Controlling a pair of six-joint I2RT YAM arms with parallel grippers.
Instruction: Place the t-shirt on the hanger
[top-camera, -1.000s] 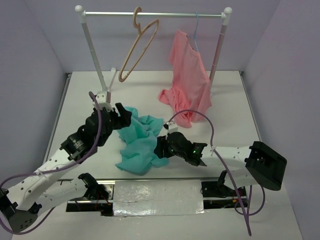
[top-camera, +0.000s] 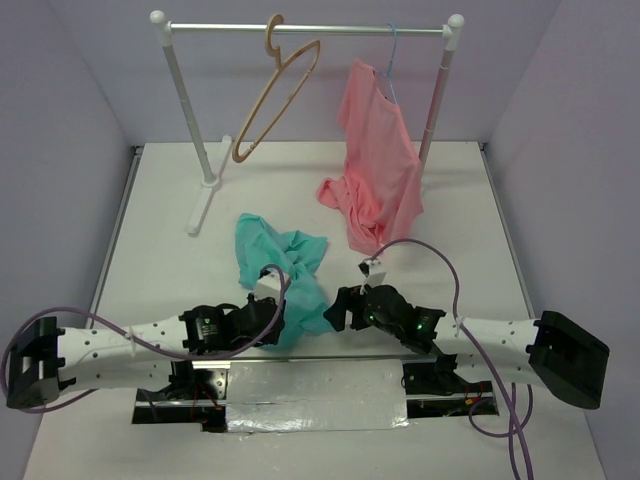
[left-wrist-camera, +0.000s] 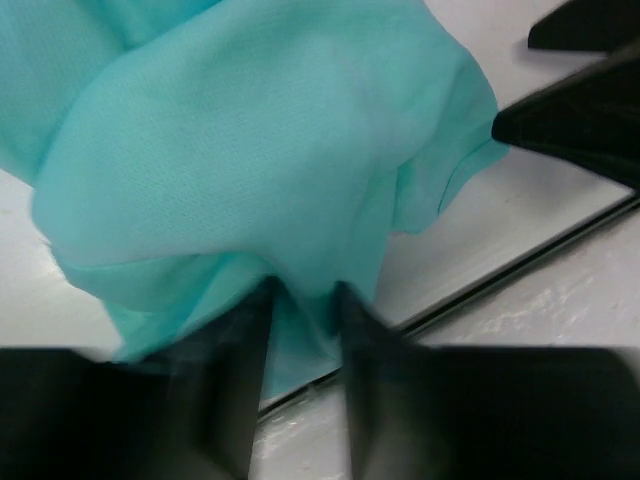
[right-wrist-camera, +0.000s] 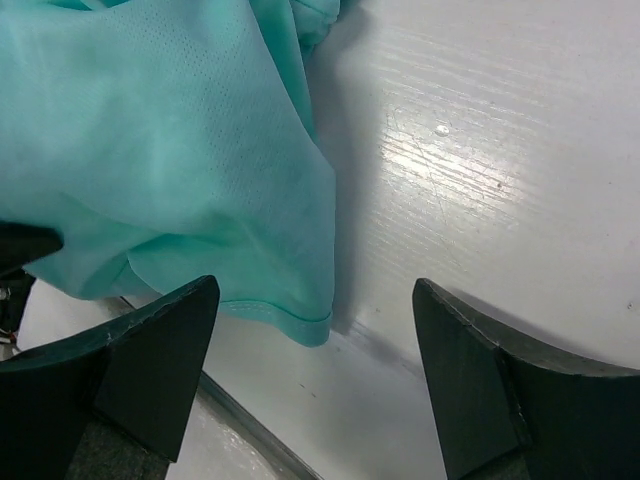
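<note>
A crumpled turquoise t-shirt lies on the white table. My left gripper is over the shirt's near end, its blurred fingers part open around a fold; whether the cloth is gripped I cannot tell. My right gripper stands open just right of the shirt, a hemmed corner lying between and beyond its fingertips. A bare wooden hanger hangs from the rail.
The white rack spans the back. A pink garment hangs on a blue hanger at the right, trailing onto the table. The table is otherwise clear either side.
My left arm has come down from above the shirt's far left to its near edge. My right gripper has shifted a little to the right.
</note>
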